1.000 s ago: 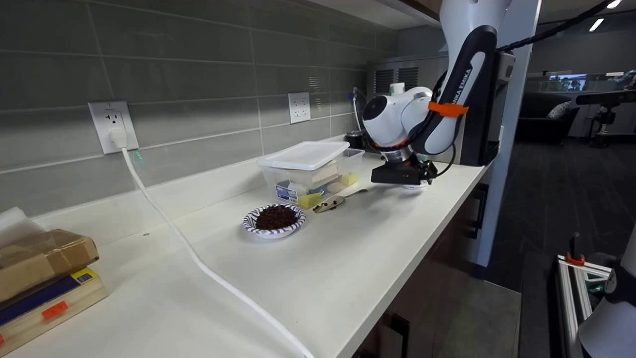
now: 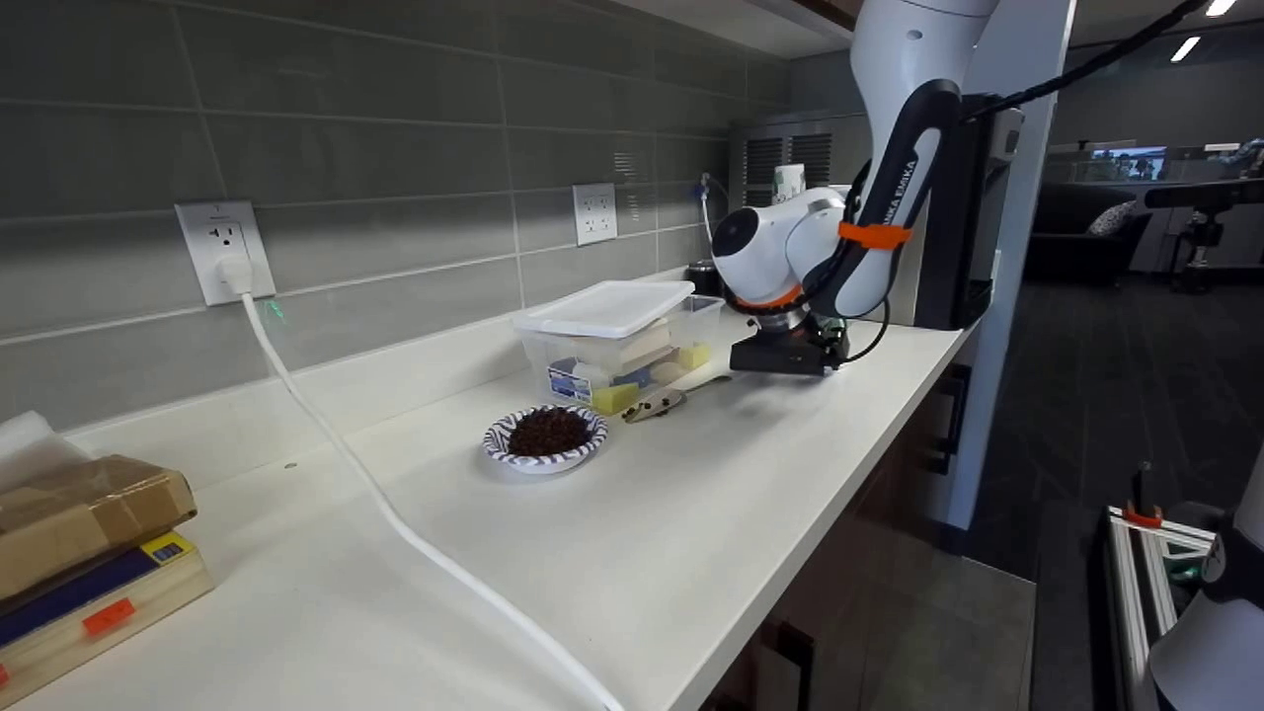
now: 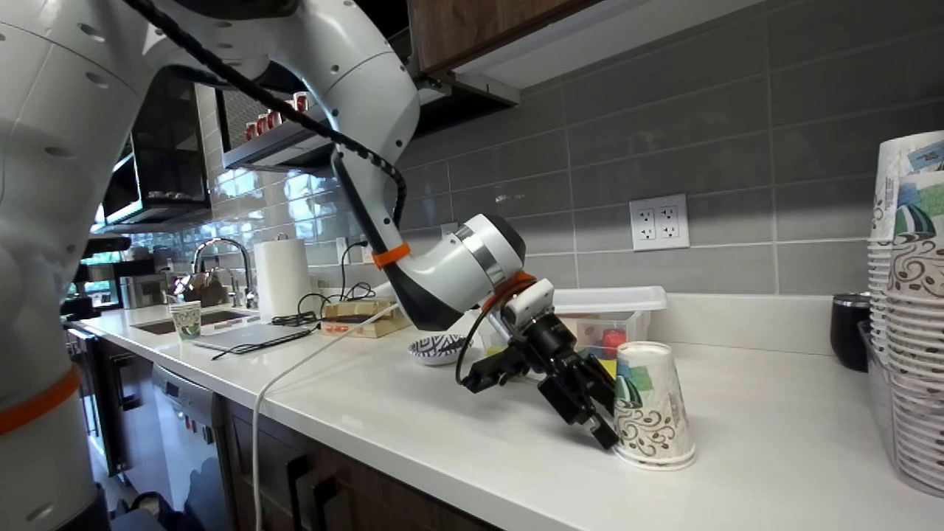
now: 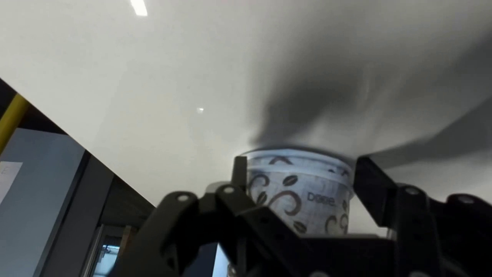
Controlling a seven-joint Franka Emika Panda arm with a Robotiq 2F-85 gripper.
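An upside-down paper cup (image 3: 653, 407), white with a brown scroll and leaf print, stands on the counter with its wide rim down. My gripper is low at the counter, its black fingers (image 4: 367, 182) partly open, one on each side of the cup close to the rim. In the wrist view the fingers are near or against the cup's edges; firm contact cannot be made out. From the second exterior side, the gripper (image 3: 608, 414) reaches the cup at a steep tilt. The first exterior view hides the fingertips and this cup.
A tall stack of paper cups (image 3: 916, 354) and a black tumbler (image 3: 850, 332) stand beyond the cup. Behind the arm are a lidded clear bin (image 2: 569, 355), a spatula (image 2: 654, 405) and a patterned bowl (image 2: 498, 440) of dark bits. The counter's front is clear.
My wrist and gripper have shifted slightly left and lower in the first exterior view. A white rim that showed beneath the gripper is now hidden.
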